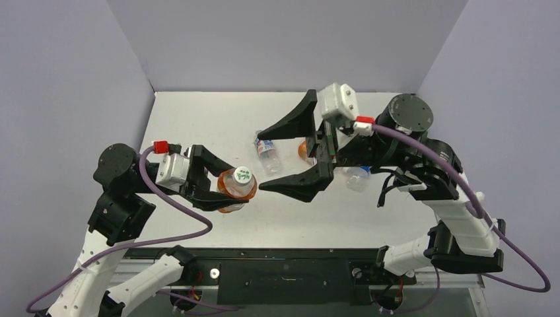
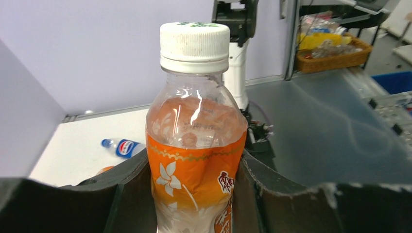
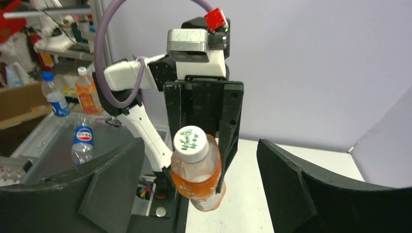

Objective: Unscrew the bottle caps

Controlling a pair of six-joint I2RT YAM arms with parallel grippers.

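An orange-labelled bottle (image 2: pixel 197 179) is held off the table, upright in the left wrist view, with my left gripper (image 1: pixel 238 186) shut around its body. Its white cap (image 2: pixel 195 47), printed in green on top, sits on the neck; whether it is loose cannot be told. To the right of that bottle my right gripper (image 1: pixel 260 162) is wide open, nothing between its fingers and clear of the cap. On the table lie a blue-labelled clear bottle (image 1: pixel 267 156), an orange bottle (image 1: pixel 303 150) partly hidden by the right gripper, and another clear bottle (image 1: pixel 357 179) under the right arm.
Pale walls enclose the white table (image 1: pixel 198 231) at the back and sides. Its front strip is bare. Beyond the left arm, the right wrist view shows several bottles, one being a blue-labelled bottle (image 3: pixel 82 141), and a cardboard box (image 3: pixel 22 114).
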